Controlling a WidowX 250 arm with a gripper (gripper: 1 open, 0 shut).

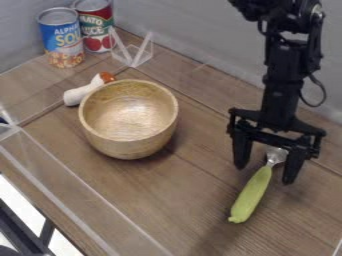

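My black gripper (267,165) is open, low over a long light-green object (249,197) with a pale grey upper end that lies on the wooden table at the right. The fingers straddle that grey end, one to each side. Whether they touch it or the table, I cannot tell.
A wooden bowl (128,118) stands left of centre, with a white object with an orange end (84,89) behind it. Two cans, a blue one (63,38) and a red one (96,25), stand at the back left. The table between bowl and gripper is clear.
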